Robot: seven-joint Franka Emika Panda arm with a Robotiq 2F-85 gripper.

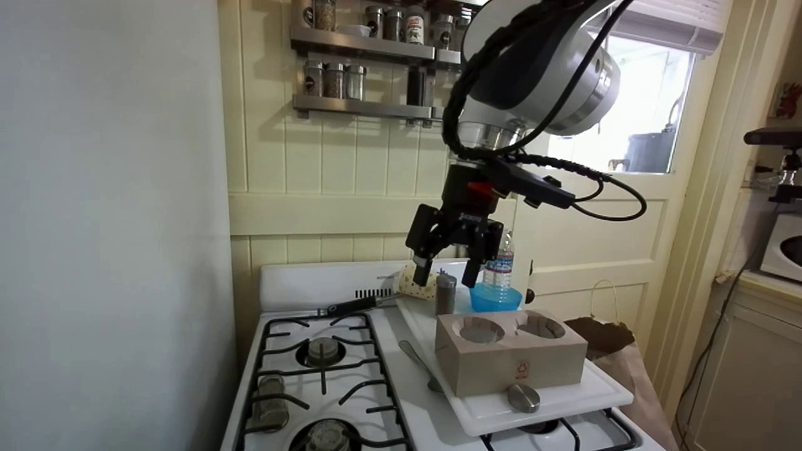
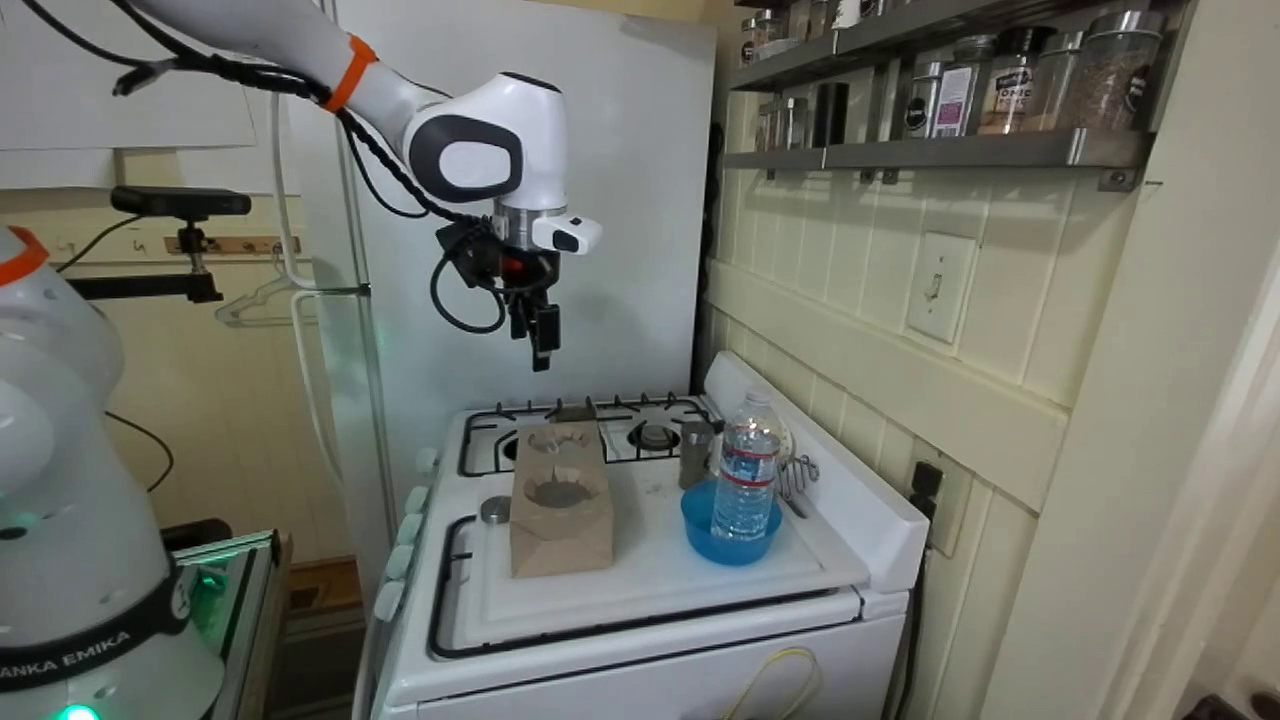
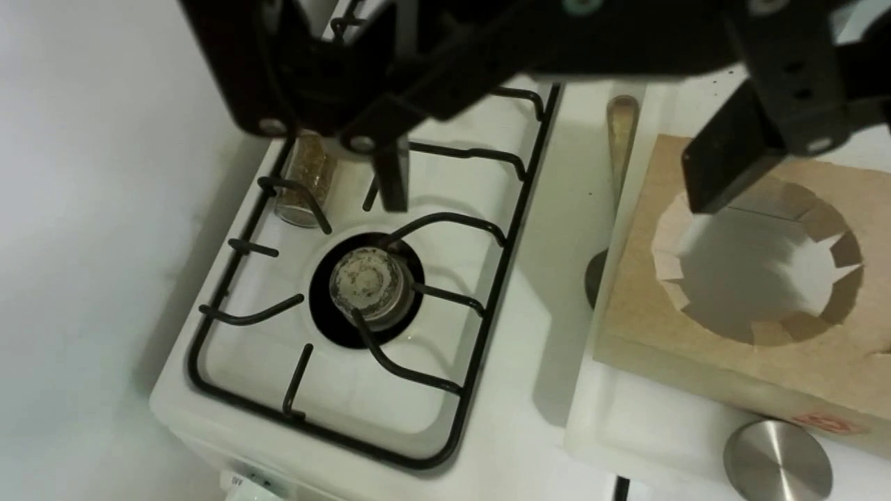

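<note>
My gripper [image 1: 445,279] is open and empty, its fingers pointing down above the stove. In the wrist view one of its fingers [image 3: 729,154] overlaps the edge of a cardboard holder [image 3: 639,313] with two round cut-outs. That holder [image 1: 519,368] rests on a white board [image 1: 481,422]. A glass jar [image 3: 306,179] of brown spice lies on its side under the left burner grate. A round metal lid [image 1: 524,398] sits on the board in front of the holder. Between grate and board lies a spoon [image 1: 421,362], partly covered by the board in the wrist view.
A water bottle [image 2: 746,468] stands in a blue bowl [image 2: 729,540], with a grey grinder [image 2: 696,454] beside it. Raised burner grates [image 1: 372,366] cover the left of the stove. A fridge [image 2: 540,228] walls off that side, and spice shelves [image 1: 364,45] hang behind.
</note>
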